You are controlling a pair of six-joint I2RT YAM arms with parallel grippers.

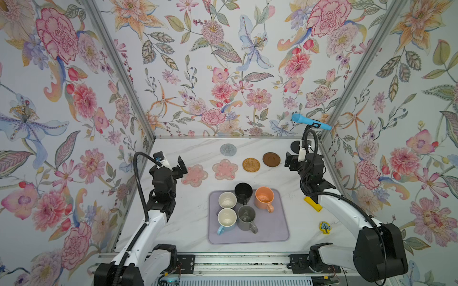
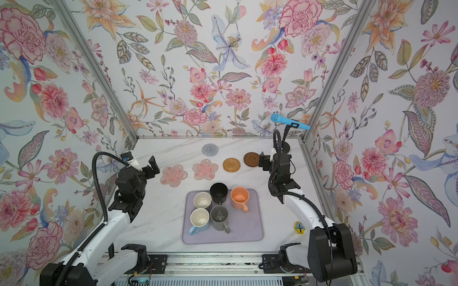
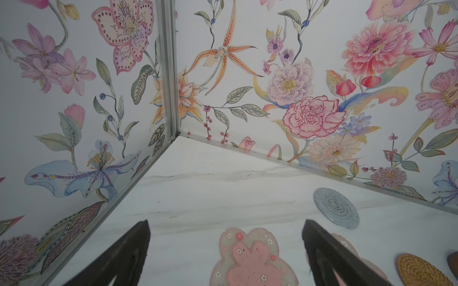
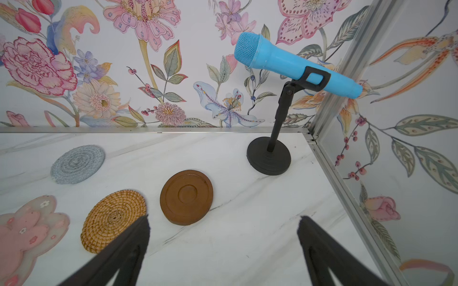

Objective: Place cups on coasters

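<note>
Several cups stand grouped on a lilac tray: a black cup (image 1: 243, 191), an orange cup (image 1: 264, 198), a grey cup (image 1: 246, 218), a cream cup (image 1: 227, 200) and a cream cup with blue handle (image 1: 227, 218). Behind them lie bare coasters: two pink flower coasters (image 2: 173, 176), a woven coaster (image 4: 114, 220), a brown coaster (image 4: 186, 196) and a grey-blue coaster (image 3: 336, 207). My left gripper (image 1: 169, 168) is open over the table's left side, its fingers (image 3: 128, 252) apart and empty. On the right, my right gripper (image 1: 290, 162) is open and empty too, near the brown coaster.
A blue microphone (image 4: 295, 62) on a black stand (image 4: 268, 155) rises at the back right corner. The lilac tray (image 1: 274, 233) has bare room at its right front. A yellow tree-shaped item (image 1: 325, 227) and a yellow block (image 1: 313, 204) lie by the right arm.
</note>
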